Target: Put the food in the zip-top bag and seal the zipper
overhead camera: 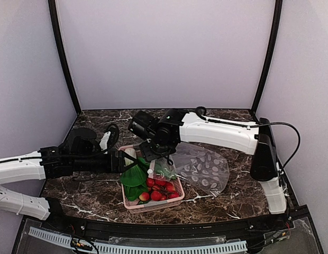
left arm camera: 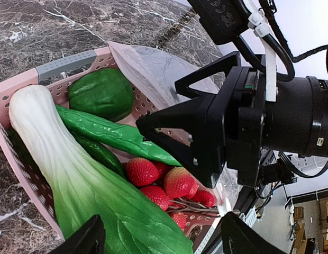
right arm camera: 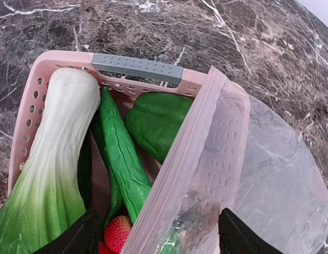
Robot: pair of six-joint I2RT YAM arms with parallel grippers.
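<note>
A clear zip top bag (overhead camera: 209, 168) lies on the table to the right of the pink basket (overhead camera: 153, 205), its pale zipper edge (right arm camera: 180, 164) draped over the basket's right side. Food fills the basket: a bok choy (left arm camera: 74, 159), a green pepper (left arm camera: 102, 94), a long green vegetable (left arm camera: 114, 133) and several strawberries (left arm camera: 179, 181). Over the basket's back part my right gripper hovers, fingers (left arm camera: 164, 114) apart and nothing held between them. My left gripper stands open above the bok choy at the basket's left. No food shows inside the bag.
Dark marble tabletop (overhead camera: 95, 198) is bare to the left of the basket and behind it. The two grippers are close together over the basket. A black rail (overhead camera: 174, 228) runs along the front edge.
</note>
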